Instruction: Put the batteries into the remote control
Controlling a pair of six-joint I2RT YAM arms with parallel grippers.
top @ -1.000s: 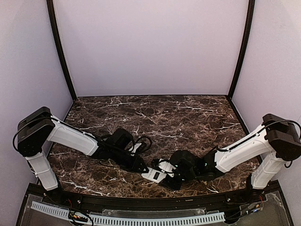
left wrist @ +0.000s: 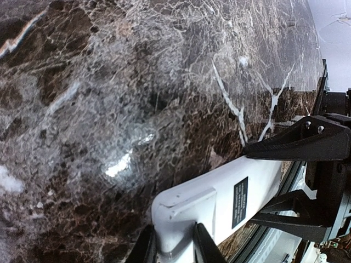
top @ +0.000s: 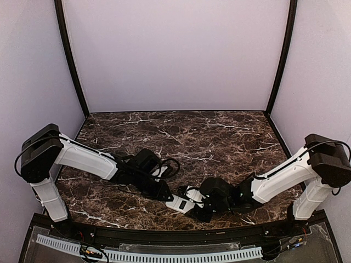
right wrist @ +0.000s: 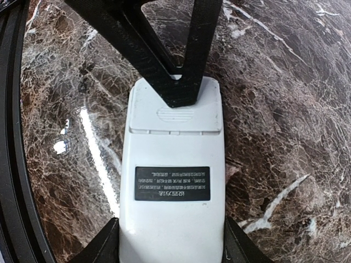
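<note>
The white remote control [top: 178, 204] lies face down near the front edge of the dark marble table [top: 181, 131], its label and back cover visible in the right wrist view [right wrist: 173, 148]. My right gripper is shut on the remote's end, gripping it from both sides. My left gripper is at the other end, its fingertips together on the battery cover [right wrist: 174, 118]; it is shut, and whether the cover's edge sits between the fingers is hard to tell. No batteries can be made out.
The front rail [top: 137, 235] runs just below the two grippers. The back and middle of the table are clear, with walls on the sides and rear.
The left arm has shifted very slightly at the remote's end; the right arm sits marginally lower. Otherwise things look the same.
</note>
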